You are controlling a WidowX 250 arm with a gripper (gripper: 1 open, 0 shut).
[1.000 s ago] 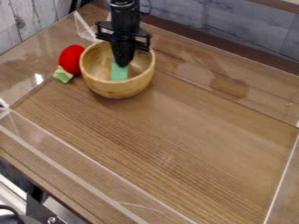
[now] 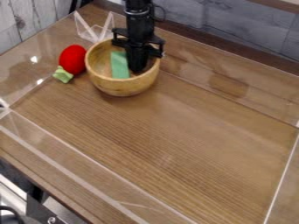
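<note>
A wooden bowl (image 2: 122, 85) sits on the table at the upper left, with a green object (image 2: 118, 64) inside it. My black gripper (image 2: 142, 56) reaches in from the top over the bowl's right side; its fingers are dark and small, and partly hide the bowl's inside. A red object (image 2: 70, 59) with a pale green part (image 2: 65, 75) lies just left of the bowl.
A clear plastic item (image 2: 93, 31) lies behind the bowl at the upper left. The wooden table (image 2: 176, 149) is bare across the right and front.
My gripper has moved toward the right side of the bowl since one second ago. The green object in the bowl remains at the left of the gripper.
</note>
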